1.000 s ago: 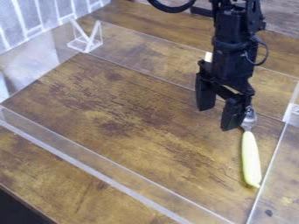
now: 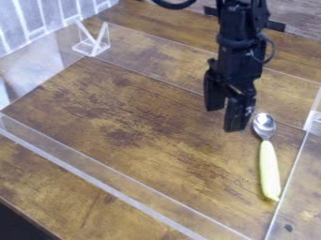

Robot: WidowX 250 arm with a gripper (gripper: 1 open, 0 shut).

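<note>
My black gripper (image 2: 227, 112) hangs low over the right side of the wooden surface, open, its two dark fingers pointing down. Just to its right lies a silver spoon (image 2: 264, 125), its long pale yellow handle pointing toward the front.
Clear plastic walls border the wooden work area (image 2: 119, 112). A white bracket (image 2: 92, 41) stands at the back left, beside a white slatted frame in the corner. The middle and left of the surface are clear.
The gripper has shifted slightly left and turned, uncovering more of the spoon on its right. The spoon appears unmoved.
</note>
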